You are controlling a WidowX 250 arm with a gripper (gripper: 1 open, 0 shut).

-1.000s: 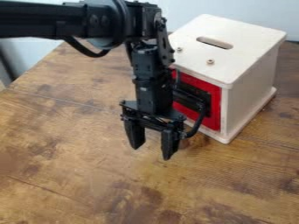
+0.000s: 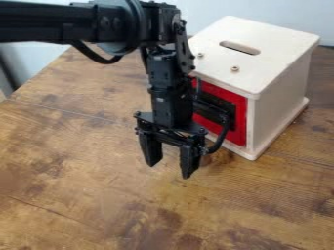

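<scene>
My black gripper (image 2: 170,160) points down above the wooden table, in front of and left of a light wooden box (image 2: 275,107). Its two fingers stand apart with nothing visible between them. The box has a slot in its top, two small knobs and a red front panel (image 2: 232,137), partly hidden behind my wrist and cables.
The brown table (image 2: 92,205) is clear in the foreground and at the left. A pale wall stands behind it. My arm reaches in from the top left, over the table.
</scene>
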